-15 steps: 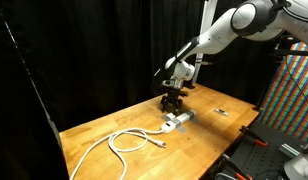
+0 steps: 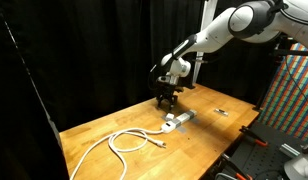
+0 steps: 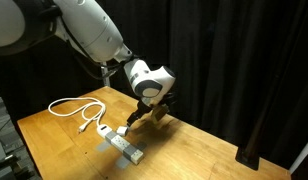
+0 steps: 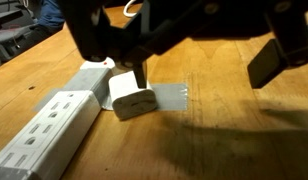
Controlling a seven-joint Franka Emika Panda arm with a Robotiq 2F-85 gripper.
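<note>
A white power strip [image 2: 179,122] lies flat on the table, its row of sockets visible in the wrist view. Right beside it sits a small white block [image 4: 132,97], which looks like a plug or adapter, on a grey tape-like patch [image 4: 172,96]. My gripper is open over the table, and part of the white block, grey tape and bare wood show between its fingers. One dark finger [image 4: 135,42] overlaps the block's upper edge in the wrist view; whether they touch I cannot tell. In exterior view 2 the gripper [image 3: 145,110] is low, behind the block [image 3: 122,130].
A white cable [image 2: 116,145] curls over the table near the strip. Small items [image 2: 222,112] lie at the right side of the table in exterior view 1. Dark curtains [image 3: 234,70] stand behind; the wood on the curtain side is clear.
In exterior view 1 my gripper has shifted slightly left and up, and the white block shows more clearly below it. The power strip and cable look unmoved.
</note>
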